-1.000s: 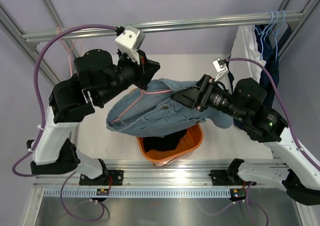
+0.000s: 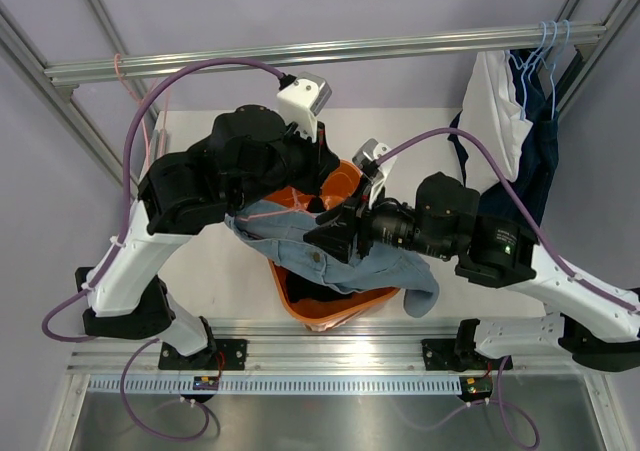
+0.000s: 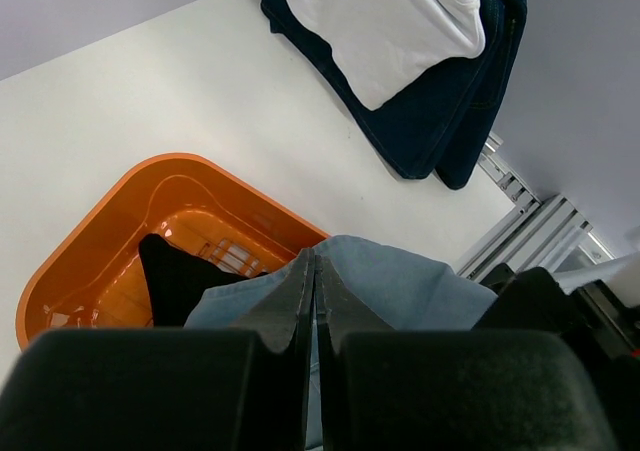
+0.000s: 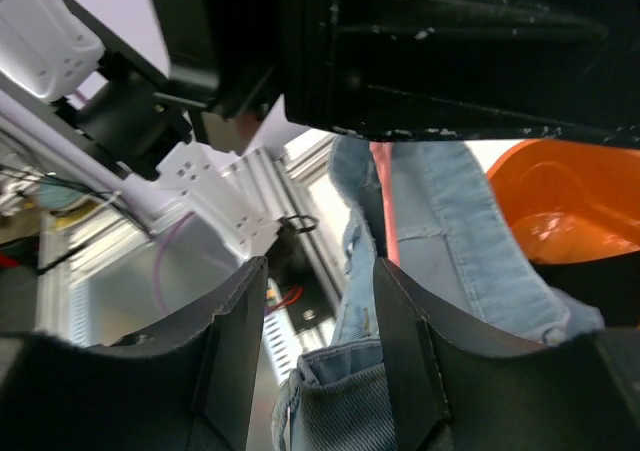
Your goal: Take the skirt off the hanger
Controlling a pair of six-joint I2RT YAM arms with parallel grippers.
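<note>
A light blue denim skirt lies over the orange basket in the top view, with the pink hanger in it. My left gripper is shut above the skirt's upper edge; in the left wrist view its fingers close together over the denim, and whether anything thin is between them is unclear. My right gripper is over the skirt's middle; in the right wrist view its fingers stand apart, with denim and part of the pink hanger seen beyond and between them.
Dark cloth lies inside the basket. White and navy garments hang on blue hangers at the right of the rail, and pink hangers at its left. White board is free around the basket.
The skirt has sunk onto the basket and shifted toward the front. My left gripper has moved right. My right gripper moved left over the skirt, covering part of the hanger.
</note>
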